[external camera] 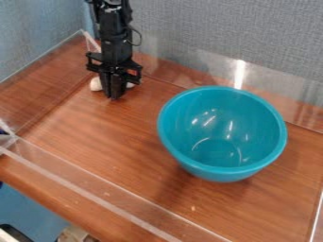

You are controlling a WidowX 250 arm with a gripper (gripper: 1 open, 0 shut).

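Note:
My black gripper (pixel 115 83) reaches down from the top left to the wooden table, in front of a small white object (pixel 97 83) that it mostly hides. Its fingertips are close together at table level; I see nothing clearly between them. A large teal bowl (pixel 222 132) sits on the right.
The wooden table (pixel 120 161) is clear in the middle and front left. Clear low barriers edge the table at the back and front left, with grey padded walls behind.

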